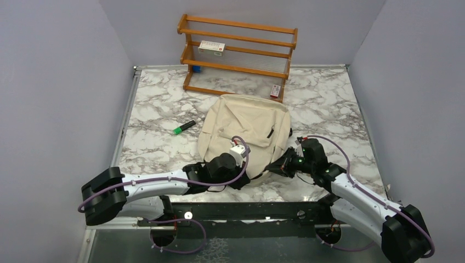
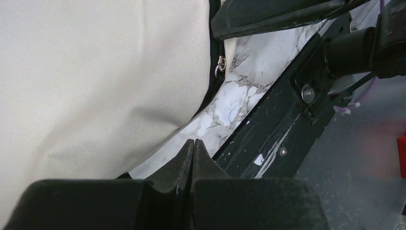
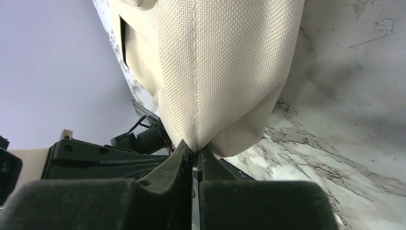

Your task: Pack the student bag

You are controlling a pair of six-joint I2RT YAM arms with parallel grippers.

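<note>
The cream bag (image 1: 236, 120) lies flat on the marble table, its near edge toward me. In the left wrist view a black zipper with a metal pull (image 2: 220, 66) runs along the bag's edge, ahead of my left gripper and apart from it. That gripper's tips meet with nothing between them, and the zipper end lies outside them. At the bag's near right corner my right gripper is shut on a fold of cream fabric (image 3: 206, 96). The right gripper's dark finger (image 2: 268, 19) also reaches over the zipper in the left wrist view.
A wooden rack (image 1: 236, 67) stands at the back with a white box (image 1: 211, 47) on it and a small red-and-white box (image 1: 275, 91) at its foot. A green-and-black marker (image 1: 184, 127) lies left of the bag. Marble on both sides is mostly clear.
</note>
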